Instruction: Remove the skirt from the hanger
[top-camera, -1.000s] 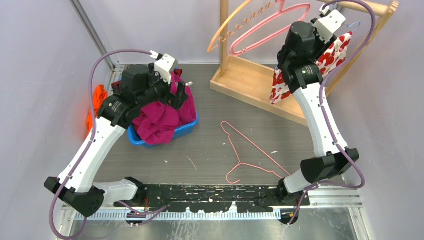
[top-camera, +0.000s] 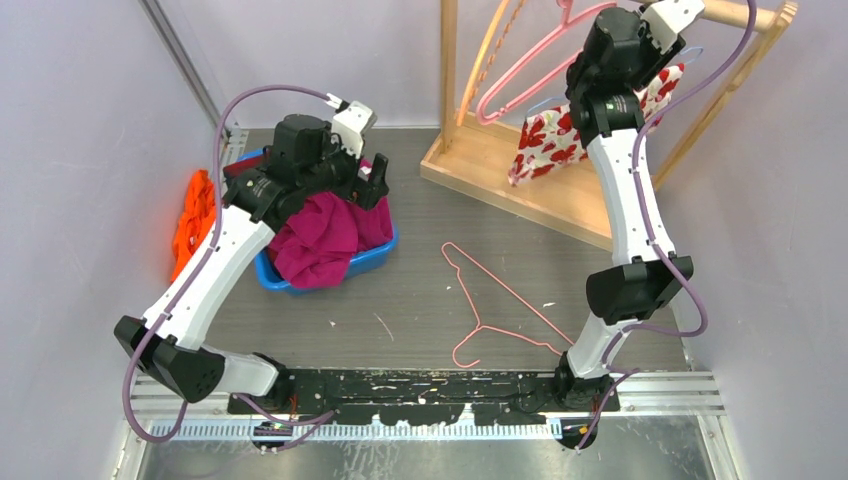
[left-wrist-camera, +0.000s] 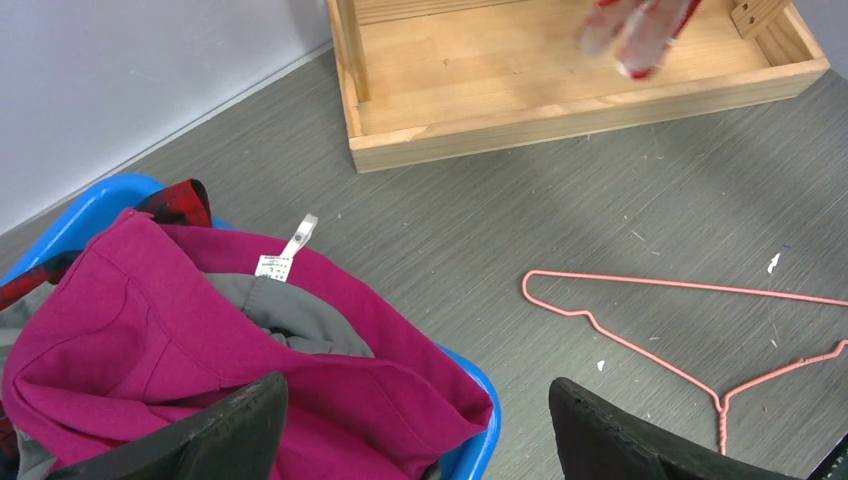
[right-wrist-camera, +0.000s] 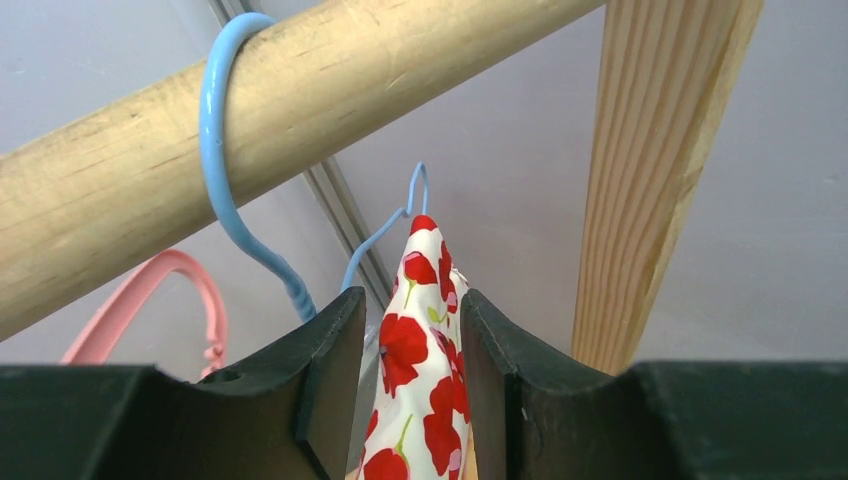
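Note:
The skirt (top-camera: 545, 145), white with red flowers, hangs above the rack's base, partly hidden by the right arm in the top view. In the right wrist view its folded cloth (right-wrist-camera: 425, 370) hangs from a light blue hanger (right-wrist-camera: 372, 240), whose hook loops over the rail. My right gripper is part open, with its fingers either side of the skirt; light shows beside the cloth, so no firm grip is visible. A blurred lower end of the skirt (left-wrist-camera: 650, 35) shows in the left wrist view. My left gripper stands open and empty above the clothes basket.
A blue basket (top-camera: 375, 258) holds magenta clothing (top-camera: 318, 240), with orange cloth (top-camera: 195, 225) beside it. Pink hangers (top-camera: 540, 50) hang left of the skirt on the wooden rail (right-wrist-camera: 330, 90). Another pink hanger (top-camera: 505, 332) lies on the otherwise open floor.
My right gripper has shifted slightly right and up in the top view. The skirt has swung about, its lower part now further left, and the hung hangers have swayed. The left arm has drifted slightly right.

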